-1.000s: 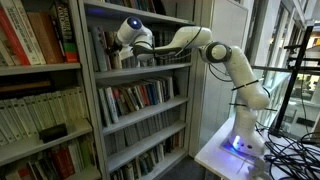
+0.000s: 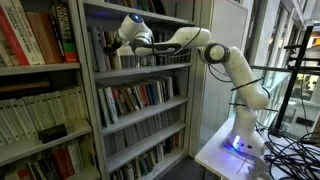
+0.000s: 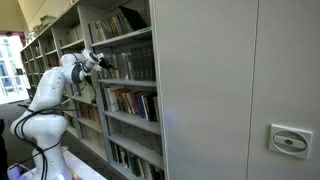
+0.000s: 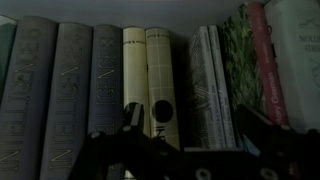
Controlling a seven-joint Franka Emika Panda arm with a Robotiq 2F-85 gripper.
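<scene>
In the wrist view my gripper stands open before a row of upright books, with a wide gap between its dark fingers. Two cream-yellow books [image 4: 161, 75] with dark round marks stand left of the middle. Thin pale volumes [image 4: 205, 85] are to their right, with a shadowed gap between. Dark grey volumes [image 4: 68, 90] fill the left side; a green book [image 4: 240, 65], a red one [image 4: 264, 60] and a pale one [image 4: 300, 50] stand at right. Exterior view 1 has the gripper [image 2: 113, 47] at an upper shelf, its fingertips too small to make out.
Shelves of books [image 2: 140, 95] continue below, and an upright bookcase side panel [image 2: 91, 100] stands left of the gripper. In exterior view 2 a large white panel [image 3: 205, 90] borders the bookcase. The arm's base [image 2: 250, 140] is on a white table [image 2: 215, 160].
The arm's wrist end at the upper shelf has shifted only slightly. Books and shelves look the same.
</scene>
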